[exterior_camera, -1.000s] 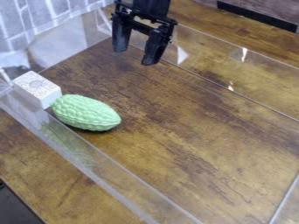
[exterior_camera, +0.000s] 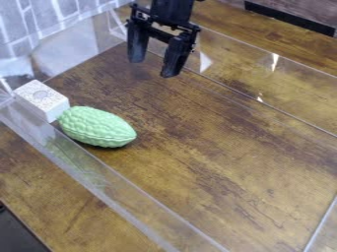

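A black gripper hangs over the back of the wooden work surface, its two fingers spread apart with nothing between them. At the left, a green bumpy oblong object like a bitter melon lies on the wood. Just behind it, to the upper left, is a white block.
Clear plastic walls border the wooden surface, with a low clear strip along the left side. The middle and right of the surface are bare. A crumpled pale sheet is at the upper left.
The gripper has shifted very slightly over the last second, staying open above the back of the surface. The green object and white block have not moved.
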